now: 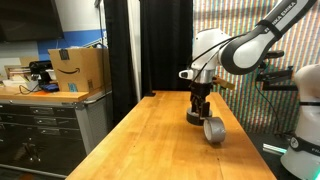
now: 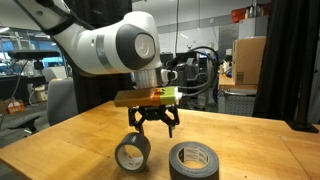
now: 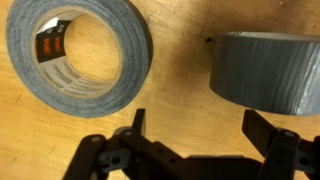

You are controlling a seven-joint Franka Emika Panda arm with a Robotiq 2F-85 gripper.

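Observation:
Two rolls of grey duct tape are on the wooden table. In the wrist view, one roll (image 3: pixel 130 45) lies flat at the left, its printed cardboard core showing. The other roll (image 3: pixel 262 72) stands on its edge at the right. My gripper is open above the table, its fingers wide apart with only bare wood between them. In exterior view 2, the gripper (image 2: pixel 156 128) hangs above and behind the two rolls, with the standing roll (image 2: pixel 125 164) at the left and the flat roll (image 2: pixel 193 171) at the right. Neither roll is held.
The wooden table (image 1: pixel 140 135) is clear over its long left part. A cardboard box (image 1: pixel 79 68) sits on a separate cabinet beyond it. Black curtains (image 1: pixel 119 45) hang behind the table.

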